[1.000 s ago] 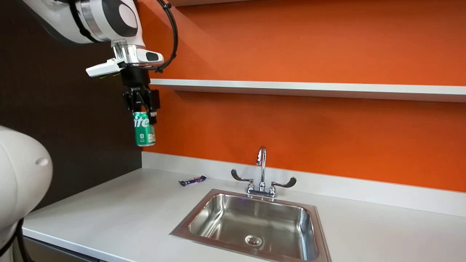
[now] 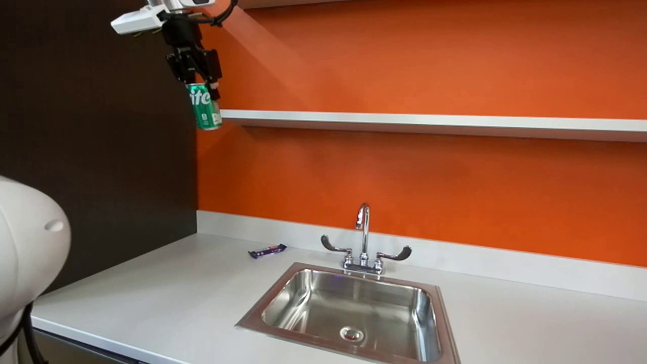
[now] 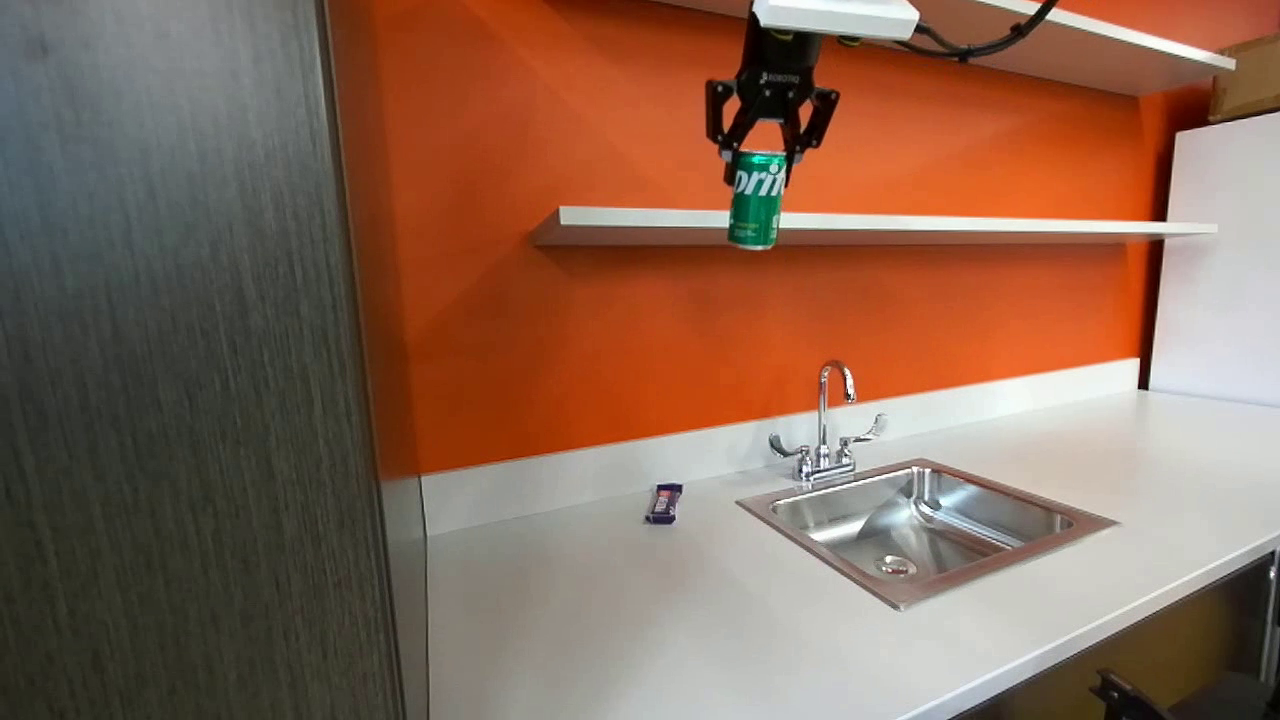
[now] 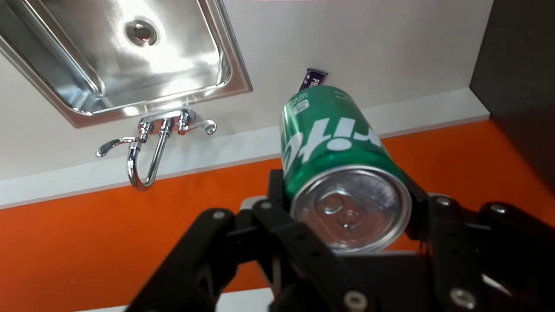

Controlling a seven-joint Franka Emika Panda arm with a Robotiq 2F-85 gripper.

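Observation:
High above the counter, my gripper is shut on a green Sprite can, with a finger on either side of its upper part. In exterior view 1 the can tilts slightly, its bottom near the height of the lower shelf's left end. From the wrist, the can shows its silver lid and pull tab, and the black fingers flank it. It touches neither counter nor shelf as far as I can see.
The empty white shelf runs along the orange wall. Below are a steel sink with a chrome faucet and a purple-wrapped bar on the counter. A dark panel closes the left side. Much of the counter is clear.
The arm has risen with the can, from well below the shelf to about its height, and the can now leans a little. Sink and bar have stayed put.

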